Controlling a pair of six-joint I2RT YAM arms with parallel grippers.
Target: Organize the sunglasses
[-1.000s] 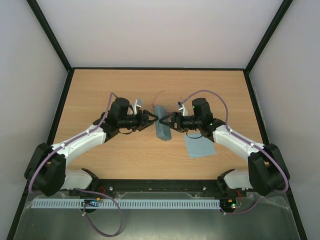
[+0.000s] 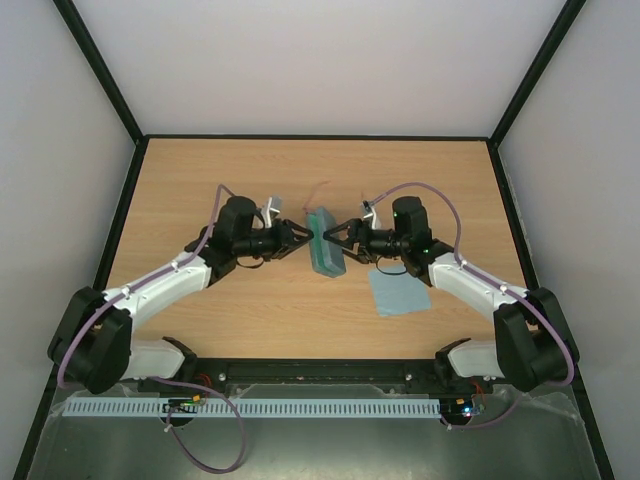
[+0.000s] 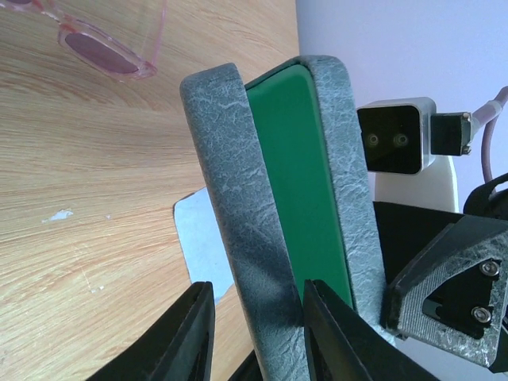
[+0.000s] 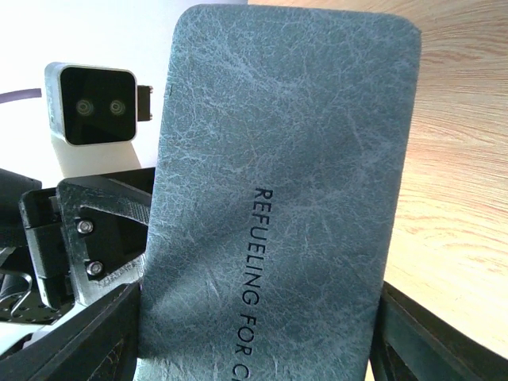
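Observation:
A grey-blue glasses case (image 2: 330,250) is held up between the two arms, partly open. Its green lining (image 3: 295,159) shows between two grey halves in the left wrist view. My right gripper is shut on the case, a finger on each side of its lettered face. At the opposite side, my left gripper has its fingers apart around one half; one finger overlaps that half's inner edge, while a gap shows at the other. Pink sunglasses (image 3: 103,51) with dark lenses lie on the table, partly out of frame in the left wrist view.
A light blue cloth (image 2: 400,292) lies flat on the table, right of the case and partly under the right arm. Something thin and pink (image 2: 315,192) shows behind the case. Bare wood (image 2: 230,320) fills the front left.
The case, closed about a second ago, now stands parted with green showing. My grippers have drawn slightly apart, the left one leftward and the right one rightward.

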